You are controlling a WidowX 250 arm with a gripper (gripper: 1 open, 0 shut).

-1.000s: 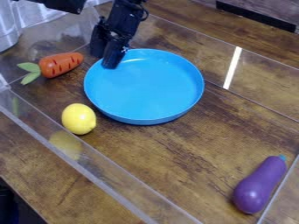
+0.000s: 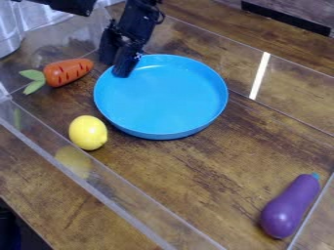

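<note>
My black gripper (image 2: pixel 123 57) reaches down from the top of the view to the back-left rim of a blue plate (image 2: pixel 160 98). Its dark fingers blend together, so I cannot tell whether it is open or shut, or whether anything is between them. A toy carrot (image 2: pixel 68 71) lies left of the plate, a yellow lemon (image 2: pixel 88 132) sits at its front left, and a purple eggplant (image 2: pixel 290 206) lies at the bottom right.
The wooden table (image 2: pixel 209 195) is clear at the centre front and right of the plate. Clear plastic walls run along the left and right sides. A white container (image 2: pixel 7 24) stands at the top left.
</note>
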